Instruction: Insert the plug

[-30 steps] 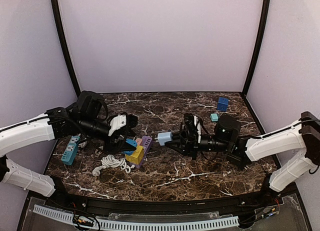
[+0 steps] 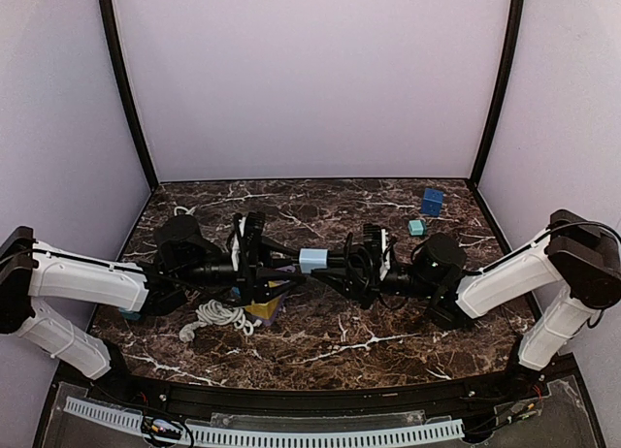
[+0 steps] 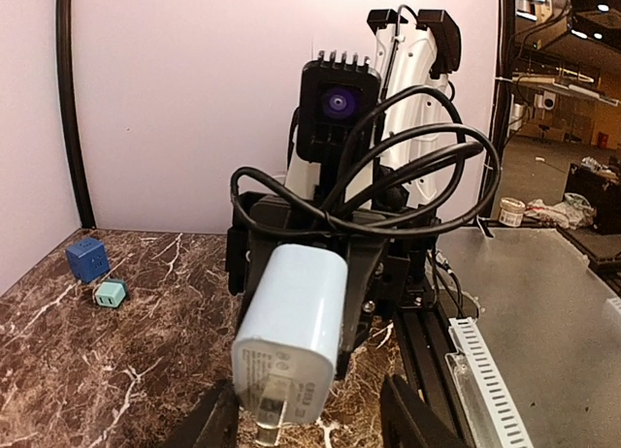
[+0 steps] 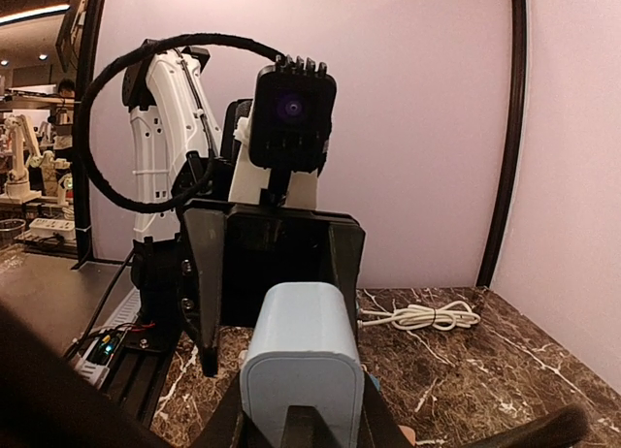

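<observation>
A pale white-blue plug (image 2: 312, 260) is held up over the middle of the table, between the fingertips of my right gripper, whose fingers are partly hidden by it. My left gripper faces it from the left, its fingers apart around the prongs' end of the plug in the left wrist view; whether they touch it I cannot tell. The prongs point down-left toward the left gripper. In the top view both grippers meet at the plug, level with each other.
A purple power strip with a yellow block (image 2: 262, 307) lies beneath the left gripper, beside coiled white cable (image 2: 218, 313). A blue cube (image 2: 433, 202) and a mint adapter (image 2: 416, 227) sit at back right. The front middle is clear.
My left gripper has risen from near the power strip and moved right to the plug. The right gripper with the plug has turned slightly.
</observation>
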